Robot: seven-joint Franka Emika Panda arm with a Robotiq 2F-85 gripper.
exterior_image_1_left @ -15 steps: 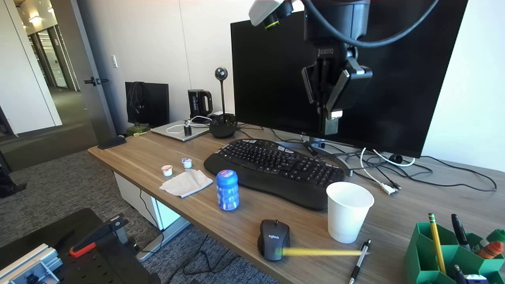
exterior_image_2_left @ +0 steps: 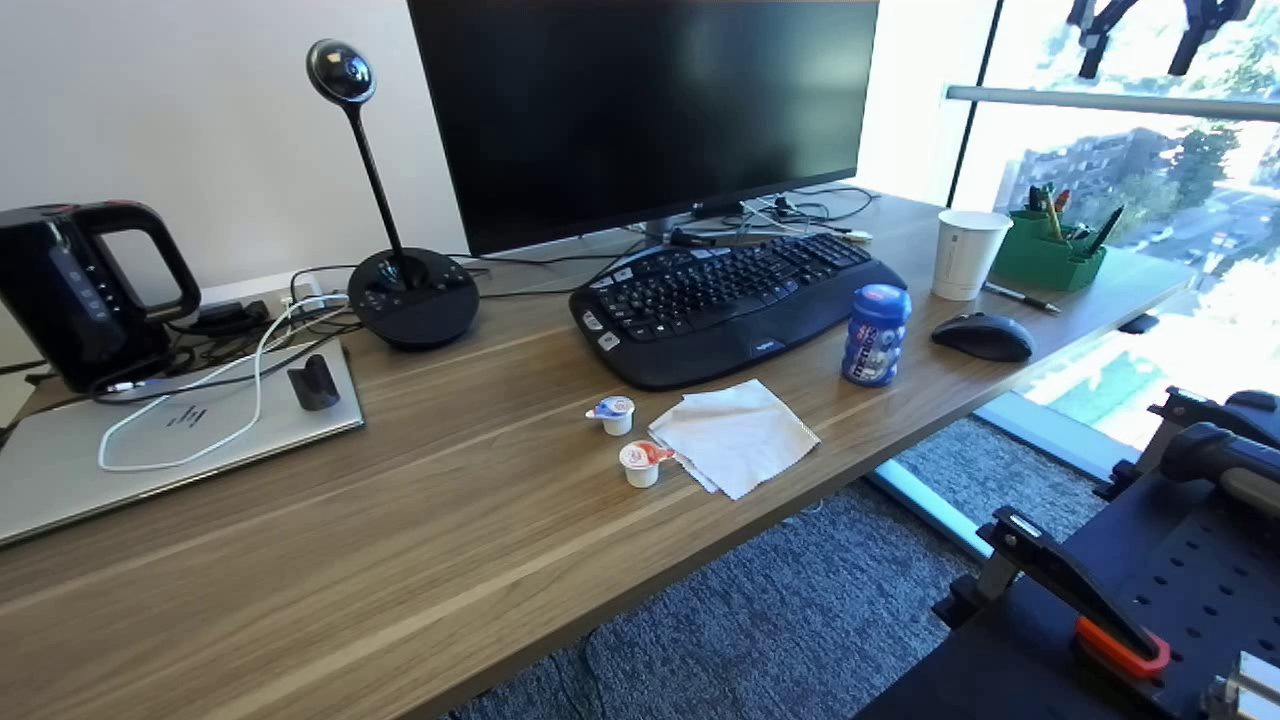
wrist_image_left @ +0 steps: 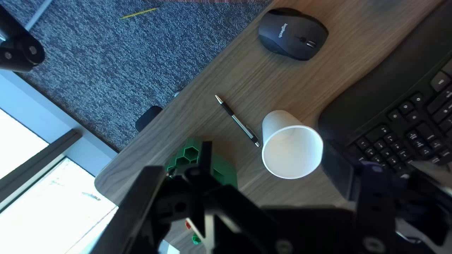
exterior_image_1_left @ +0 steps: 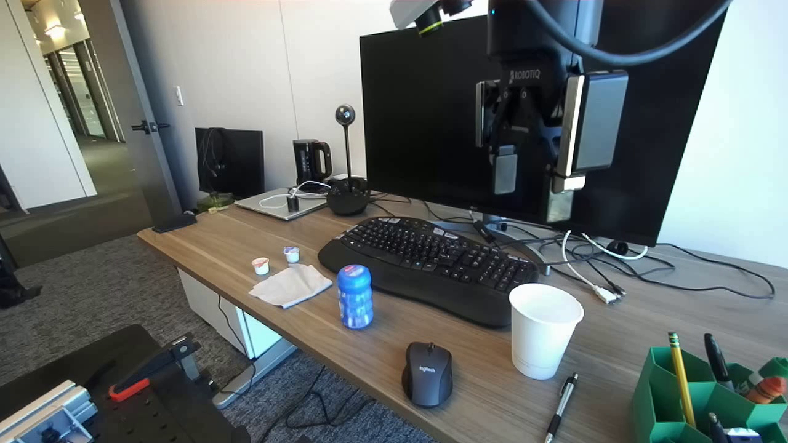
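My gripper [exterior_image_1_left: 532, 187] hangs high in front of the dark monitor, its fingers spread with nothing between them. It is also visible at the top right of the second exterior view. A yellow pencil [wrist_image_left: 138, 13] lies on the carpet beyond the desk edge in the wrist view. The white paper cup [exterior_image_1_left: 543, 336] stands upright on the desk, empty inside as seen from above. Beside it lies a black and silver pen [wrist_image_left: 237, 121]. The green hexagonal pen holder [exterior_image_1_left: 705, 399], with another yellow pencil [exterior_image_1_left: 681, 380] and several pens, stands at the desk's end.
A black mouse [exterior_image_1_left: 428, 374] and blue bottle [exterior_image_1_left: 355, 296] stand near the front edge, before the keyboard [exterior_image_1_left: 436, 266]. Further along lie a folded cloth [exterior_image_2_left: 734, 438] and two small creamer cups. Cables [exterior_image_1_left: 613, 258] run beneath the monitor. The desk's near-left part in the second exterior view is clear.
The fingers have gone from close together to spread, and the gripper sits slightly further right. A blurred yellow pencil was in the air over the mouse and pen; it is gone from there.
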